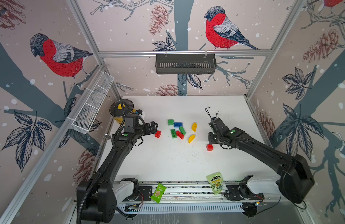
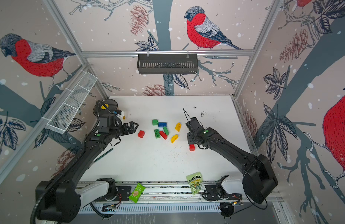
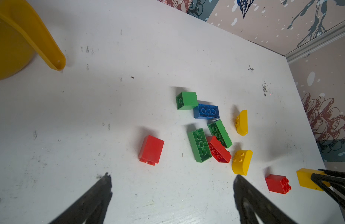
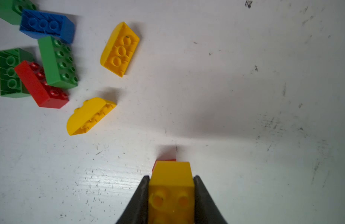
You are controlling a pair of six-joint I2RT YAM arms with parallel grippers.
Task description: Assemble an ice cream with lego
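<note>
My right gripper is shut on a yellow brick (image 4: 170, 173), held above a red brick that is partly hidden beneath it in the right wrist view. My left gripper (image 1: 153, 128) stands open beside another red brick (image 3: 151, 148), nothing between its fingers. In the middle lie green bricks (image 3: 199, 145), a blue brick (image 3: 206, 111), a red brick (image 4: 41, 84) and two curved yellow pieces (image 4: 120, 48) (image 4: 90, 115), apart from the held brick.
A yellow container (image 3: 11, 48) with a dark lid stands at the back left. Two green packets (image 1: 158, 192) (image 1: 215, 183) lie at the front edge. The back and right of the white table (image 1: 228, 108) are mostly clear.
</note>
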